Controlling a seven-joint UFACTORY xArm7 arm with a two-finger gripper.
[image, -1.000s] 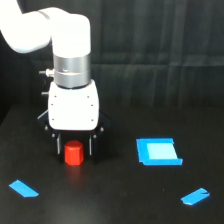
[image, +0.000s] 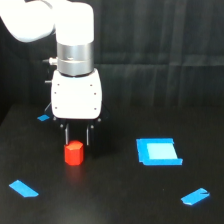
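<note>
A small red hexagonal block (image: 74, 153) is at the left of the dark table in the camera view. Directly over it hangs my gripper (image: 77, 138), pointing down from the white arm. Its two thin dark fingers are spread apart, with their tips near the block's top edge. They blend into the dark background, so whether they touch the block is unclear.
On the right lies a pale square (image: 160, 151) bordered with blue tape. Blue tape strips mark the table at the front left (image: 23, 188), front right (image: 195, 197) and back left (image: 43, 118). The table's middle is clear.
The arm has shifted slightly right and upward in view. Its fingers now appear closer together. The red block is in nearly the same place, its visible face looking slightly different.
</note>
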